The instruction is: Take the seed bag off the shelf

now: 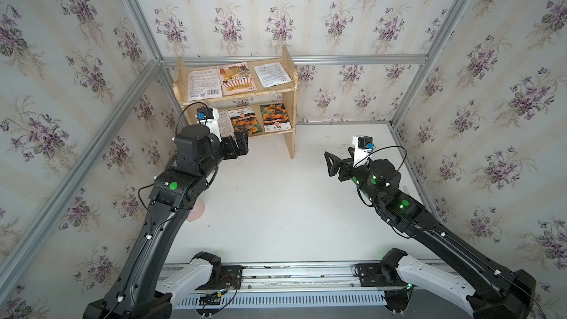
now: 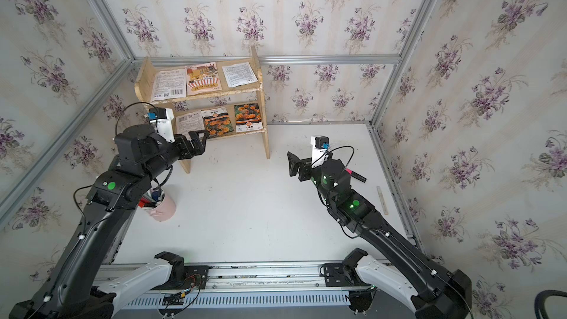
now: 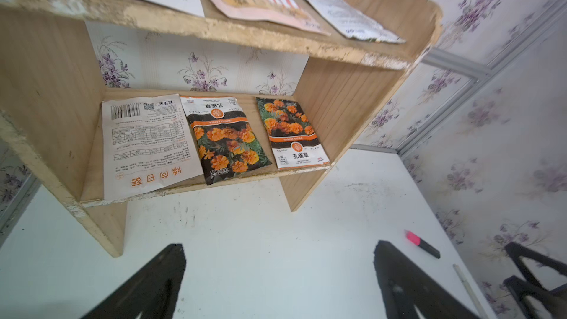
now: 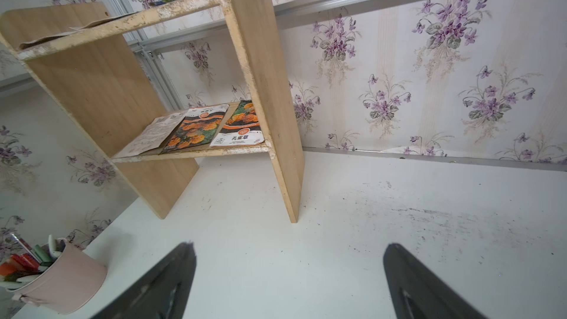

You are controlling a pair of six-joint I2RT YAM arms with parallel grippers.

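Seed bags lie on both levels of a wooden shelf (image 3: 378,59). On the lower level, the left wrist view shows a white text-covered bag (image 3: 147,147), a marigold bag (image 3: 227,141) overlapping beside it, and another marigold bag (image 3: 291,133) apart at the right. Above them are a barcoded white bag (image 1: 205,84), a red-and-white striped bag (image 1: 237,78) and a white printed bag (image 1: 272,74). My left gripper (image 1: 236,145) is open, in front of the shelf's lower left, touching no bag. Open too, with nothing between its fingers, my right gripper (image 1: 334,165) hangs over the table right of the shelf.
A pink bucket of pens (image 4: 65,277) stands on the table's left side. A pink-and-black marker (image 3: 422,244) and a thin pale stick (image 3: 469,289) lie near the right edge. The middle of the white table (image 1: 283,200) is clear.
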